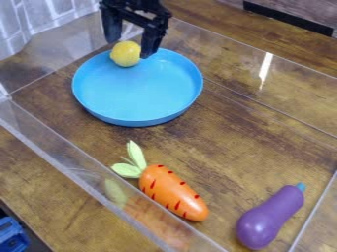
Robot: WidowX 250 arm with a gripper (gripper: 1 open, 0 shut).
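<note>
A blue plate lies on the wooden surface at the upper middle, with a yellow round object on its back part. My black gripper hangs at the top of the view, just over and around the yellow object, open, its fingers apart. An orange toy carrot with green leaves lies at the lower middle, and a purple toy eggplant lies at the lower right.
Clear plastic walls border the work surface on the left. The right middle of the wooden surface is free. A blue object shows at the lower left edge.
</note>
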